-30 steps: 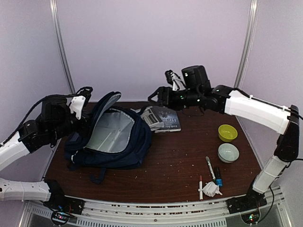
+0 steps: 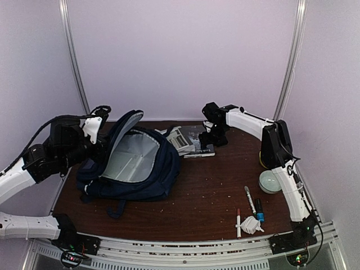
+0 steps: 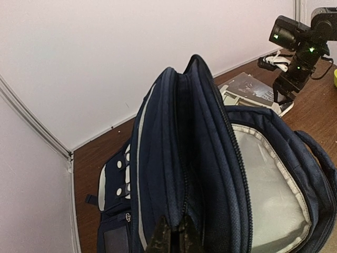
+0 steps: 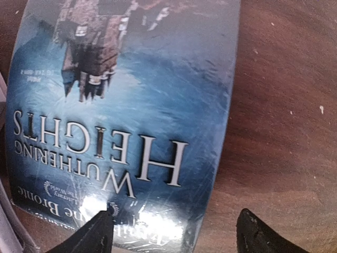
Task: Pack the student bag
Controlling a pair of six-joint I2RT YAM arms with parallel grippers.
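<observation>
The dark blue backpack (image 2: 167, 179) lies on the left of the table, its main compartment unzipped and showing a pale lining. My left gripper is shut on the edge of the bag's raised flap (image 3: 216, 174), holding it up. Behind the bag lies a book (image 4: 121, 105) with "Wuthering Heights" on its cover. My right gripper (image 2: 206, 136) is low over the book's right side, partly covering it in the top view. In the right wrist view its fingers (image 4: 96, 232) are open, one over the book's corner and the other over bare wood, nothing clasped.
A pale grey-white item (image 2: 181, 140) sits between bag and book. At right are a pale bowl (image 2: 270, 181) and a yellow bowl mostly hidden by my right arm. Pens, a blue-and-black tube (image 2: 259, 210) and a bundled white cable (image 2: 251, 225) lie front right. The table's middle is clear.
My right arm has come down from above the book to its right edge. The left arm and the bag look still.
</observation>
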